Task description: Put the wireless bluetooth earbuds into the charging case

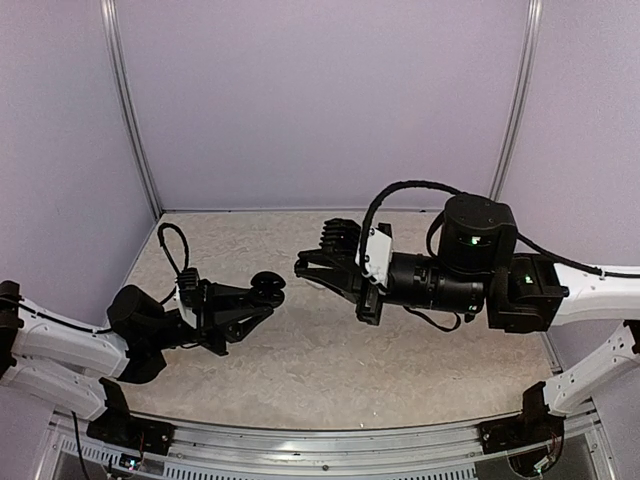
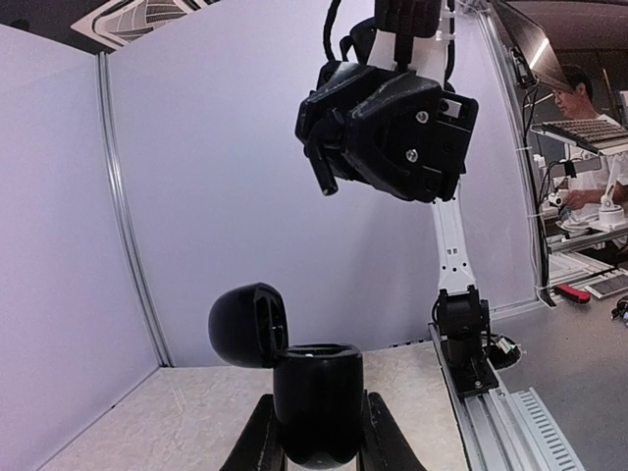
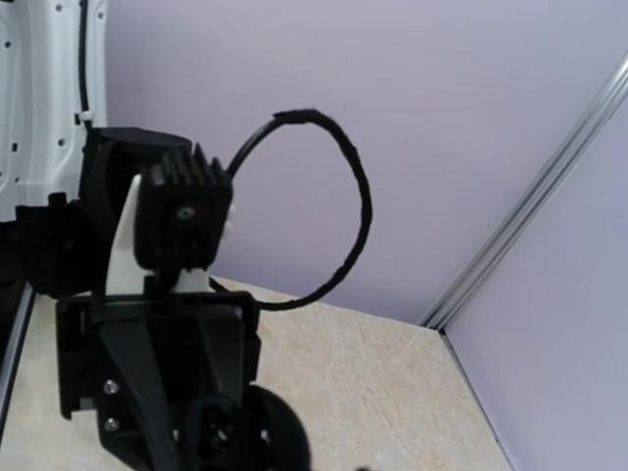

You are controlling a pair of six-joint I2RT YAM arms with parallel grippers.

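Note:
The black open charging case (image 2: 316,388) is in my left gripper, which is shut on it; its raised lid (image 2: 245,324) tilts up at the left. In the top view the case (image 1: 266,287) faces my right gripper (image 1: 301,262), which is a short way to the right and slightly higher. The left wrist view shows the right gripper above the case. Whatever my right gripper holds is too small or hidden to make out; its fingertips appear closed. A white object (image 1: 318,286) on the table is mostly hidden behind the right gripper.
The beige table (image 1: 300,370) is clear at the front, bounded by panels at back and sides and a metal rail at the front. The right arm's large housing and cable loop fill the space over the table's right half.

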